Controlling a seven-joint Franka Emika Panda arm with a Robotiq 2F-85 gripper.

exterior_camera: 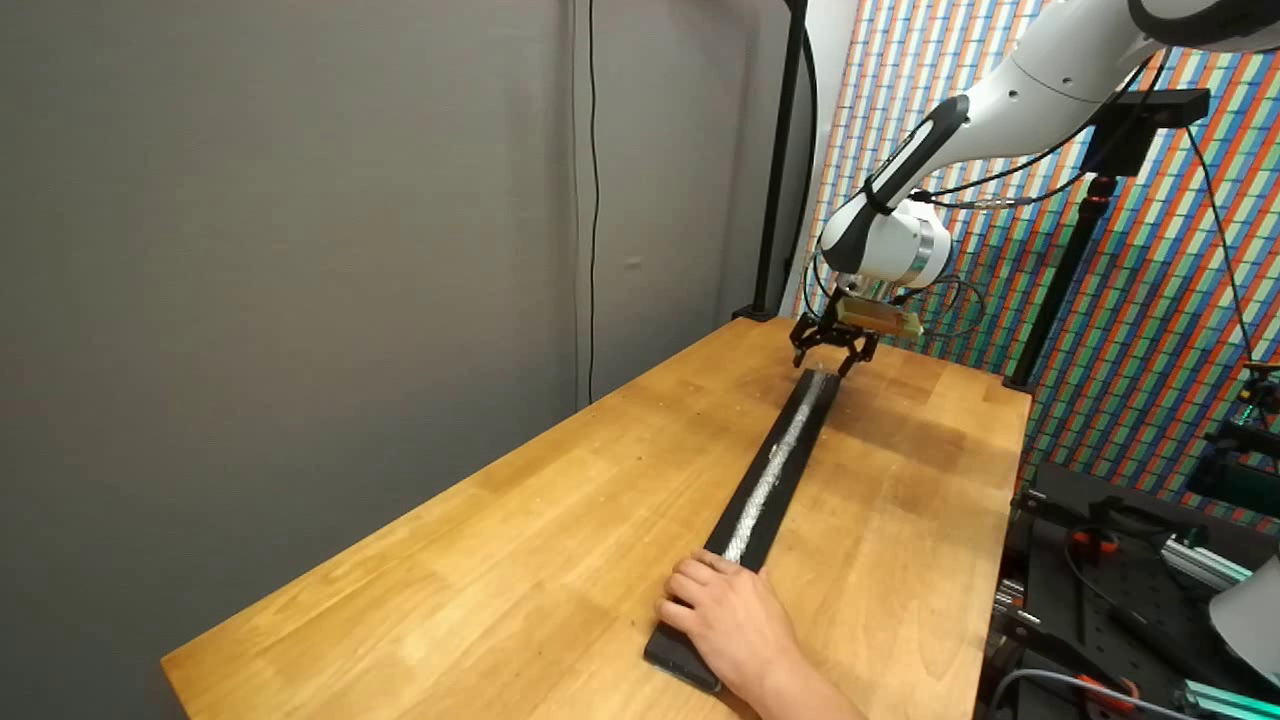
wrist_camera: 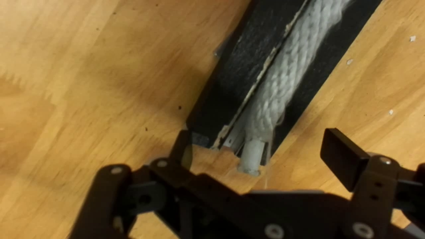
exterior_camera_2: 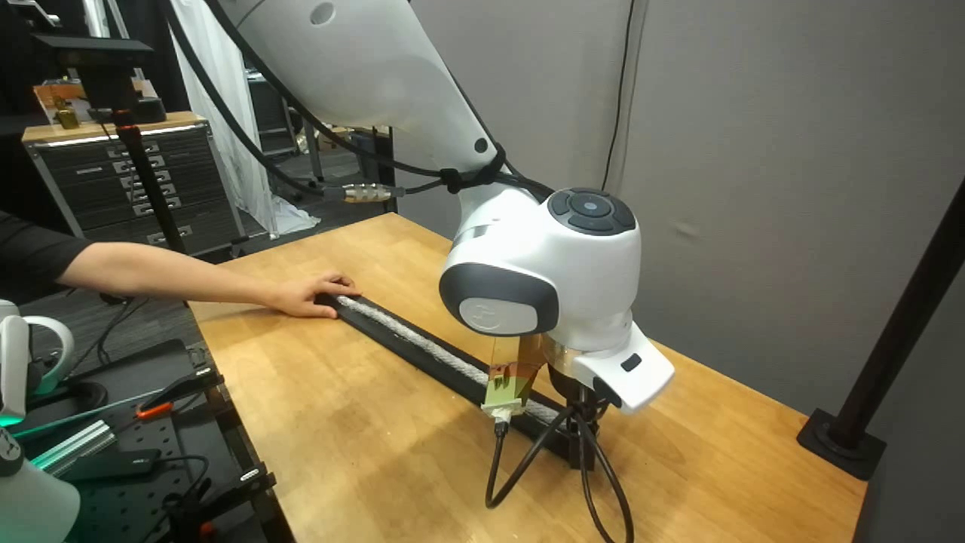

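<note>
A long black channel (exterior_camera: 695, 544) lies on the wooden table, with a white braided rope (exterior_camera: 777, 462) running along its groove. In the wrist view, the rope (wrist_camera: 285, 71) ends in a pale tip (wrist_camera: 251, 156) that sticks out slightly past the channel's end. My gripper stands open around that end, one finger (wrist_camera: 181, 147) close to the channel's left corner and the other finger (wrist_camera: 343, 158) well clear on the right. Nothing is clamped between them. A person's hand (exterior_camera: 734, 612) presses on the channel's other end.
Bare table (exterior_camera: 480, 564) lies on both sides of the channel. A grey wall (exterior_camera_2: 769, 226) runs along one long side, and a black post (exterior_camera_2: 859, 398) stands at a corner. Cables (exterior_camera_2: 543, 443) hang in loops beside my gripper.
</note>
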